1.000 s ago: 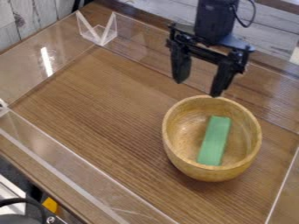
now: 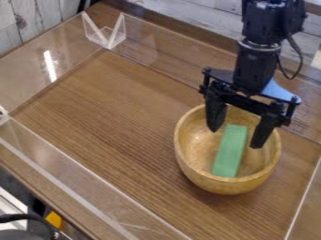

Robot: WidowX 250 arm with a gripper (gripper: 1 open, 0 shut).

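Note:
My black gripper [image 2: 238, 120] stands open over a yellow bowl [image 2: 198, 167], its two dark fingers spread apart toward the bowl's left and right sides and reaching down to about rim height. Between and below the fingers, a green oblong object [image 2: 228, 152] lies in the bowl, slightly right of its middle. I see nothing held in the gripper; whether the fingertips touch the bowl or the object is unclear from this view.
The wooden table [image 2: 94, 127] is clear to the left of the bowl. A small clear plastic V-shaped item [image 2: 103, 36] stands at the back left. Raised edges border the table at the back and left.
My gripper has come down and forward from behind the bowl to over it, still open. The bowl and the green object look essentially unmoved.

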